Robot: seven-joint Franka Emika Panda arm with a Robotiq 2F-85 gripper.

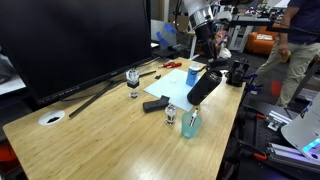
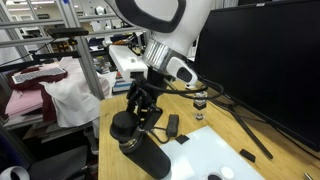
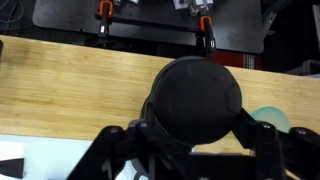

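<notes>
A black cylindrical container (image 1: pixel 206 87) leans well off upright near the table's right edge, its lower end toward the teal cup. My gripper (image 1: pixel 211 63) is close above its upper end. In the wrist view the round black top (image 3: pixel 196 98) fills the middle and hides part of the space between my fingers, which flank its lower edge. In exterior view 2 the tilted black container (image 2: pixel 147 153) sits right beneath the gripper. Whether the fingers grip it firmly does not show. The teal cup (image 1: pixel 191 128), with a light utensil in it, stands just beside the container.
White sheets (image 1: pixel 181 91) lie on the wooden table near a blue cup (image 1: pixel 193 76). A small jar (image 1: pixel 171 114) and a black object (image 1: pixel 156 104) are left of the container. A large monitor (image 1: pixel 75 45) lines the back; the left tabletop is clear.
</notes>
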